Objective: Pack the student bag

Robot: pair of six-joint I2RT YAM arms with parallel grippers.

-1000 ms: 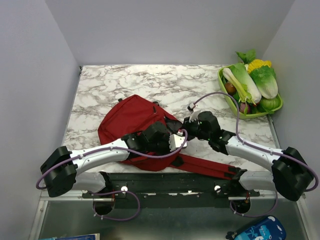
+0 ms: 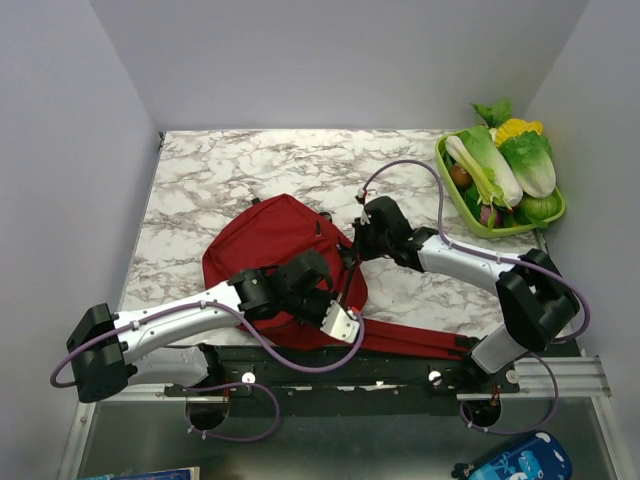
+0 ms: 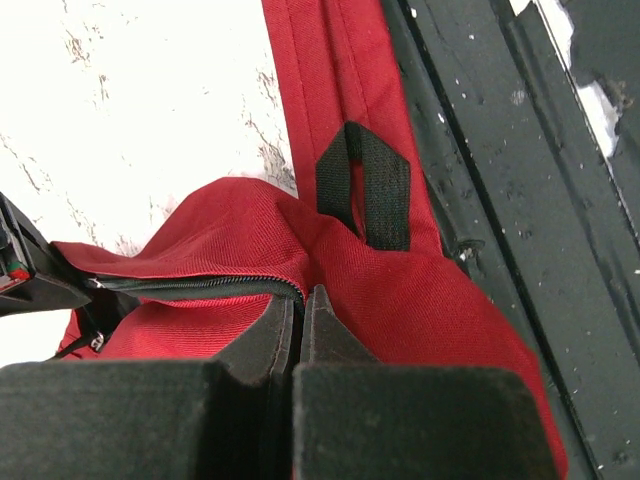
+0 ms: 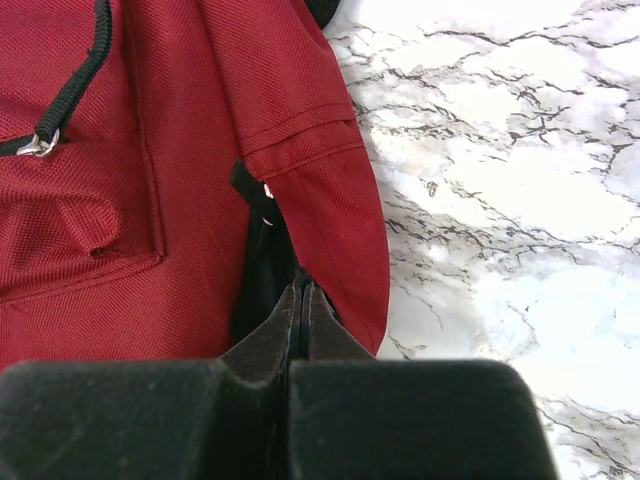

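Note:
The red bag (image 2: 245, 235) lies on the marble table, its black-zipped opening (image 3: 200, 287) stretched between my two grippers. My left gripper is shut on the zipper edge at the bag's near right corner, close to a black webbing loop (image 3: 385, 195). Farther up the same side, my right gripper is shut at the bag's edge, with red fabric (image 4: 330, 190) and black zipper tape against its tips. How much lies between the right fingers is partly hidden. Below the table edge sit a blue patterned case (image 2: 525, 462) and part of a book (image 2: 165, 474).
A green basket (image 2: 510, 230) of vegetables fills the table's back right corner. Red straps (image 2: 420, 340) run along the near edge to the right. Bare marble (image 2: 300, 160) lies behind the bag.
My right gripper has moved away from the left one, toward the back and left. The zipper edge between them now looks drawn out. The left gripper has shifted slightly left and nearer the front.

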